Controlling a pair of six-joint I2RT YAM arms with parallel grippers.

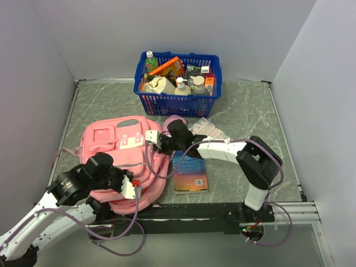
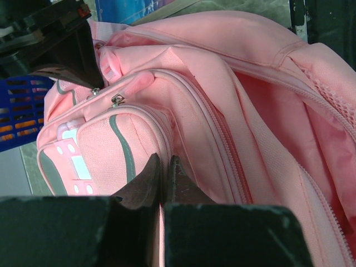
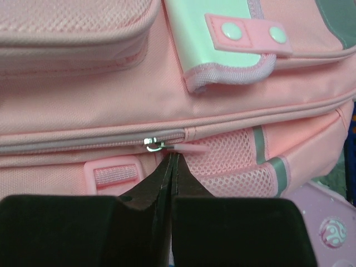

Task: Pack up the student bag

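The pink backpack (image 1: 111, 133) lies on the left of the table. My left gripper is shut on the backpack's fabric along a seam near a front pocket, at its lower part in the top view. My right gripper is shut at the bag's upper right, its tips just below a zipper pull (image 3: 153, 144) with a pink tab, with nothing seen held between them.
A blue basket (image 1: 178, 100) full of bottles and boxes stands at the back. A blue book (image 1: 190, 178) and a packet (image 1: 208, 127) lie right of the bag, beside a purple item (image 3: 317, 211). The table's right part is clear.
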